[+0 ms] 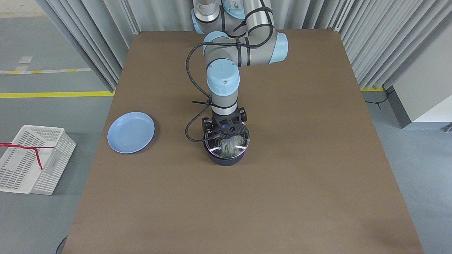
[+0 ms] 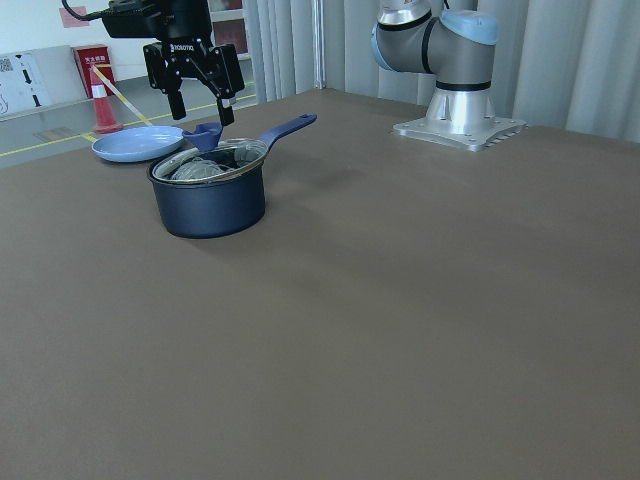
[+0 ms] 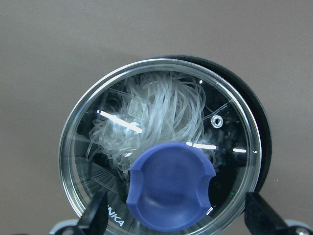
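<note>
A dark blue pot (image 2: 208, 210) with a glass lid (image 3: 88, 161) and long blue handle (image 2: 292, 126) stands on the brown table (image 1: 296, 177), with pale noodle-like strands inside. The lid has a blue knob (image 3: 168, 188) (image 2: 203, 138). My gripper (image 2: 200, 108) is open just above the lid, its fingertips either side of the knob and a little higher, nothing seen held. In the front view the arm hides the knob and handle. A light blue plate (image 1: 131, 132) lies left of the pot.
The table is otherwise clear around the pot and in front. A white plastic basket (image 1: 51, 169) sits on the floor beyond the table's left edge. Curtains hang behind the table.
</note>
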